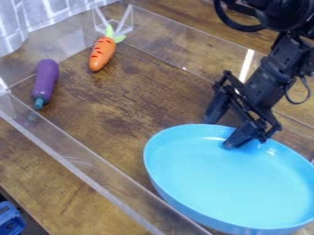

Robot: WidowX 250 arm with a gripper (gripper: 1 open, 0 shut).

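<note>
My black gripper (240,110) reaches down at the right, its fingertips over the far rim of a large light-blue plate (229,184), touching or very close to it; whether the fingers are open or shut is hard to tell. A toy carrot (102,53) lies at the upper left, with a purple eggplant (46,81) further left and nearer.
Clear plastic walls border the wooden work surface (128,101). A blue object (7,219) is at the lower left corner, outside the near wall. The middle of the surface, left of the gripper, is clear.
</note>
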